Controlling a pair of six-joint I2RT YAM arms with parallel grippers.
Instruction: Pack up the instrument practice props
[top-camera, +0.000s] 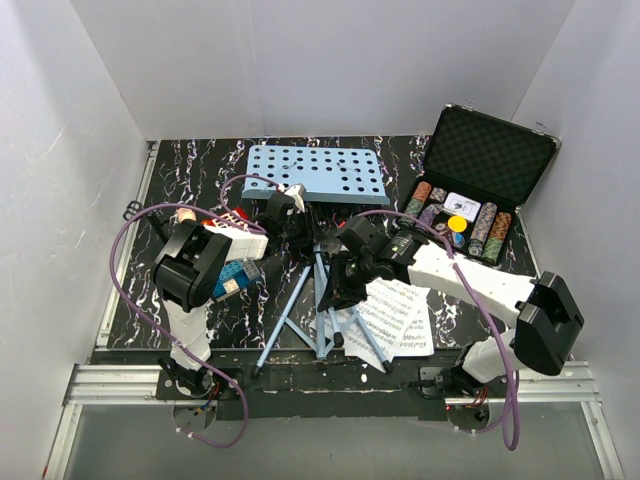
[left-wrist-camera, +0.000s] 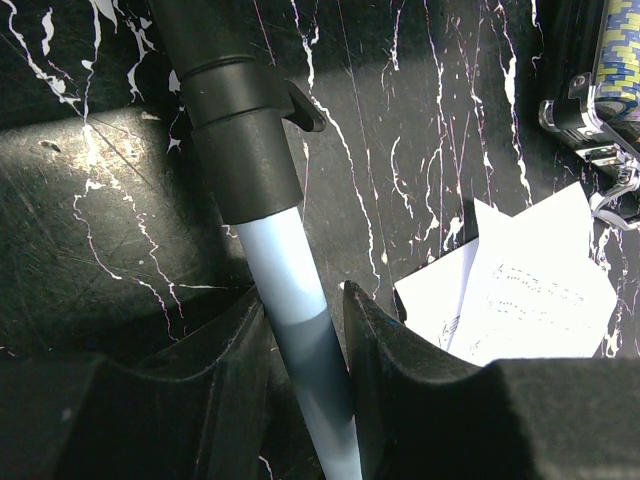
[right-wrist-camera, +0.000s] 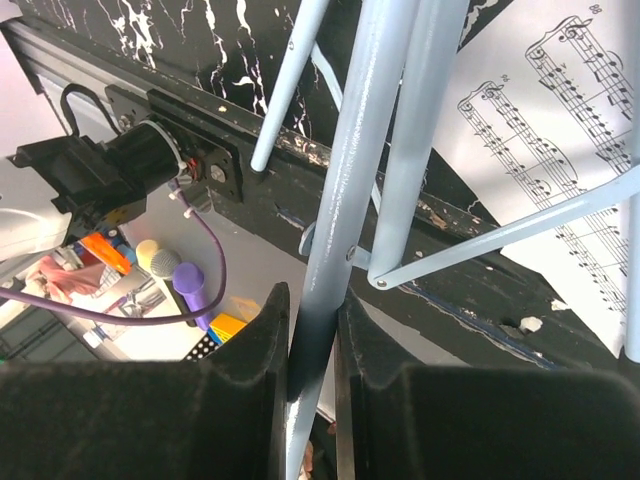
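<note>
A folded pale-blue music stand (top-camera: 290, 310) lies over sheet music (top-camera: 395, 320) at the front centre. My left gripper (top-camera: 308, 225) is at its upper end; in the left wrist view a pale-blue tube (left-wrist-camera: 290, 270) with a black collar (left-wrist-camera: 245, 160) runs between its fingertips, and whether they grip it is unclear. My right gripper (top-camera: 335, 295) is over the legs; in the right wrist view a blue tube (right-wrist-camera: 355, 170) passes between its fingers, their grip likewise unclear. The perforated blue stand desk (top-camera: 315, 165) lies flat at the back.
An open black case (top-camera: 470, 190) with chip-like rolls stands at back right. Blue and red objects (top-camera: 235, 275) lie under the left arm. Bare table shows at left and at far right.
</note>
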